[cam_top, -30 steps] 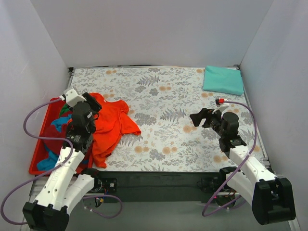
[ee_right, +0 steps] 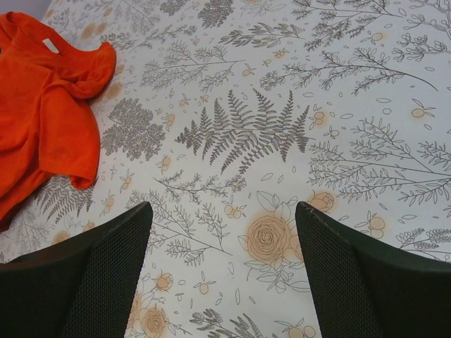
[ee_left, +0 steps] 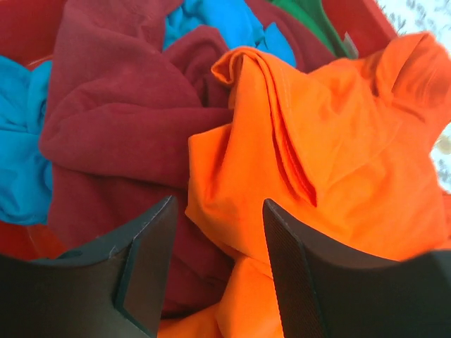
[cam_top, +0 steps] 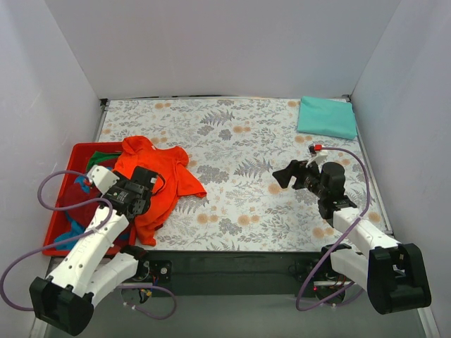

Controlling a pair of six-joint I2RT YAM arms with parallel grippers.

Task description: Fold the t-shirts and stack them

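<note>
An orange shirt (cam_top: 176, 183) lies crumpled out of the red bin (cam_top: 58, 225) onto the table. Inside the bin are maroon (ee_left: 113, 134), blue (ee_left: 21, 141) and green (ee_left: 320, 24) shirts. My left gripper is over the orange and maroon cloth, fingers apart, low at the orange fold. My right gripper stands open above the bare patterned table, orange cloth to its left in the right wrist view.
A folded teal cloth (cam_top: 327, 117) lies at the back right. The middle and front right of the table (cam_top: 239, 148) are clear. White walls enclose both sides and the back.
My left gripper has come down and toward the front over the orange shirt at the bin. The right arm has shifted slightly left.
</note>
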